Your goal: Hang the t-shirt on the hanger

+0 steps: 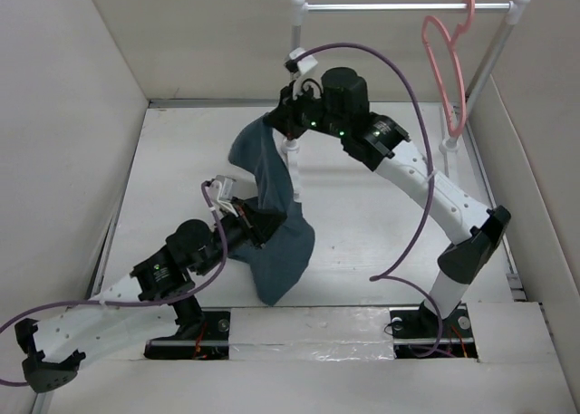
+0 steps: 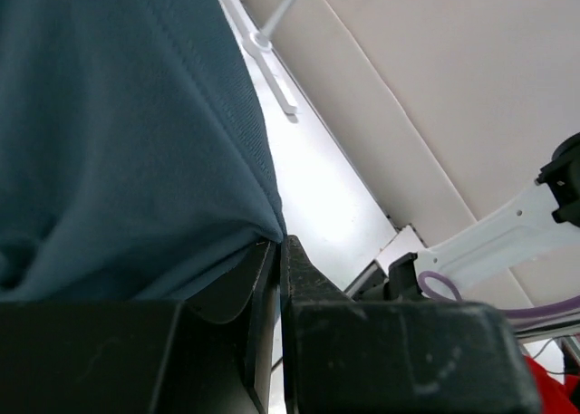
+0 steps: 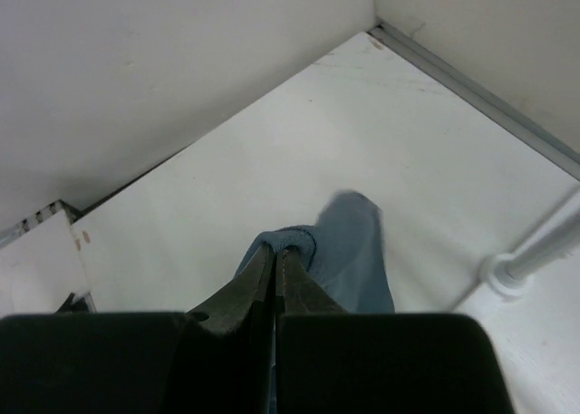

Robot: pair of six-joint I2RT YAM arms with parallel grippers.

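The dark teal t-shirt hangs from my right gripper, which is raised near the left post of the rack and shut on its upper part. Lower down, my left gripper is shut on the shirt; in the left wrist view the cloth runs into its fingertips. The pink hanger hangs at the right end of the rack's bar, clear of the shirt.
The rack's posts and feet stand on the white board, with walls on both sides and behind. The board's left part and the area right of the shirt, below my right arm, are fairly clear.
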